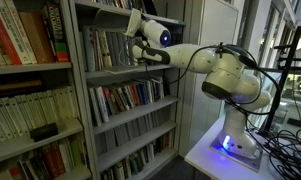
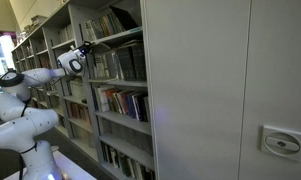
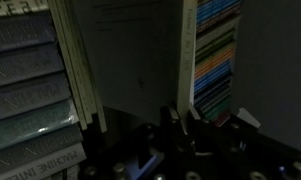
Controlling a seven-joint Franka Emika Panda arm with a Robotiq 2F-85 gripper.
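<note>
In the wrist view my gripper is dim, with its dark fingers low in the picture. It appears shut on a thin book point(image 3: 187, 55), whose pale, narrow edge runs up from between the fingers; a broad dark surface lies to its left. In exterior view 1 the gripper point(image 1: 138, 43) is up at the bookcase's upper shelf, in front of its row of books point(image 1: 103, 50). The held book is hard to make out there. Exterior view 2 shows the arm's end point(image 2: 82, 50) small, against the same high shelf.
Thick lettered volumes point(image 3: 28, 100) fill the left of the wrist view, and colorful spines point(image 3: 215, 50) the right. Below the arm, a lower shelf point(image 1: 130, 117) holds leaning books. Clear floor and a white table point(image 1: 215, 160) lie beneath.
</note>
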